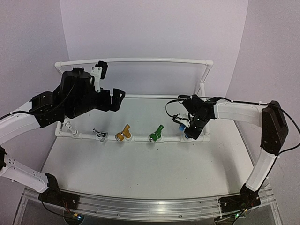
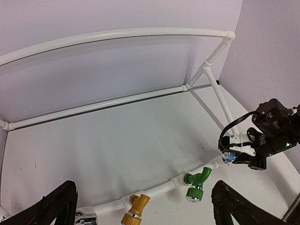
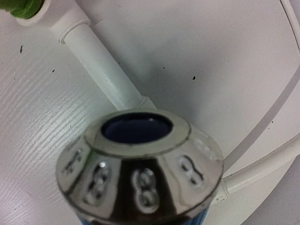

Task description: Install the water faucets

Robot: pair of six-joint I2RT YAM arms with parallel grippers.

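Observation:
Between the dark fingers of my right gripper [image 1: 186,129] is a blue faucet [image 1: 182,127], at the right end of the front white pipe [image 1: 140,138]. The right wrist view shows its metal collar [image 3: 145,178] close up, hole facing the camera; the fingers do not show there. My right gripper appears shut on this faucet. A green faucet [image 2: 197,184], an orange faucet [image 2: 136,209] and a silver tap [image 1: 100,135] sit along the same pipe. Above and behind them hangs my left gripper [image 1: 111,99], open and empty.
A white pipe frame rises at the back, with a high top rail [image 1: 136,60] and a low rear rail [image 1: 145,96]. A white fitting [image 1: 70,126] is at the left corner. The table in front of the pipe is clear.

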